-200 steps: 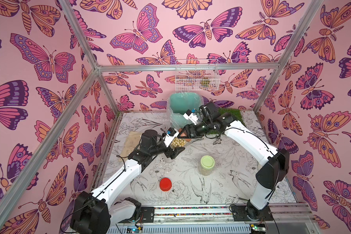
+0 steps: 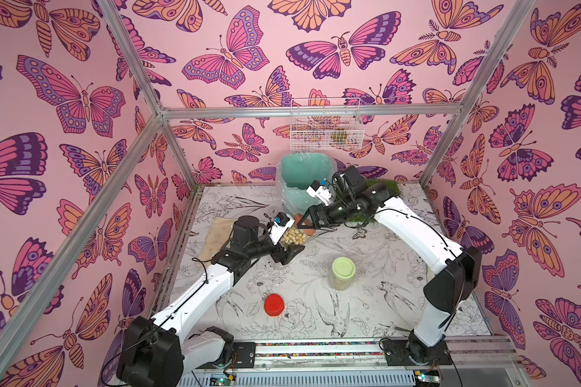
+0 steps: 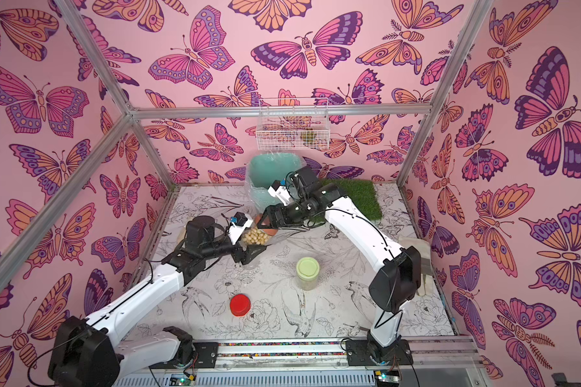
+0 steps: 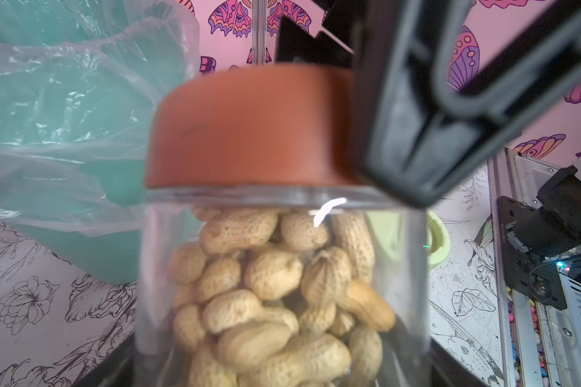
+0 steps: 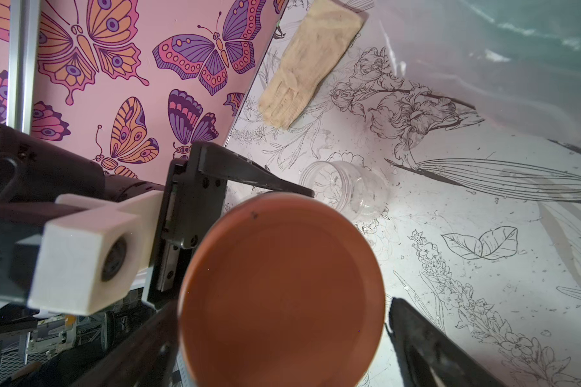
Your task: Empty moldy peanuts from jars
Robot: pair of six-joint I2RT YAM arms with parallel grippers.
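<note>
A clear jar of peanuts point(image 4: 271, 290) with an orange-brown lid point(image 5: 280, 290) sits within my left gripper point(image 2: 284, 242), which is open around it at table centre. My right gripper point(image 2: 310, 218) is at the lid from above, its fingers open around it; one finger overlaps the lid's edge in the left wrist view. Just behind both stands a teal bin point(image 2: 306, 173) with a plastic liner. A green-lidded jar point(image 2: 342, 272) stands front centre, and a loose red lid point(image 2: 273, 304) lies front left. An empty clear jar point(image 5: 348, 187) lies on the table.
A beige glove point(image 5: 310, 58) lies at the left, a grass mat point(image 3: 358, 196) at the back right behind the right arm, and a wire basket point(image 2: 326, 135) hangs on the back wall. The front of the table has free room.
My right arm shifted slightly over the last second. The left gripper and peanut jar moved very slightly.
</note>
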